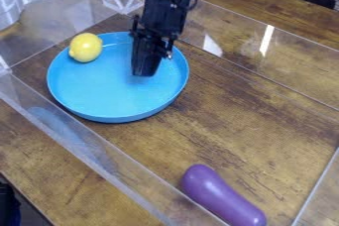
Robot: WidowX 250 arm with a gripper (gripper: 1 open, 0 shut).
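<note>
A blue plate (117,96) sits at the upper left of the table with a yellow ball-like object (85,48) on its back left part. My black gripper (146,66) reaches down from the top over the back middle of the plate, its tip low over the blue surface. It looks shut; nothing shows between its fingers, though the dark tip is hard to make out. A purple eggplant-like object (220,194) lies at the bottom, right of centre.
Clear plastic walls border the wooden table (252,101) at the left and right. The middle and right of the table are otherwise bare.
</note>
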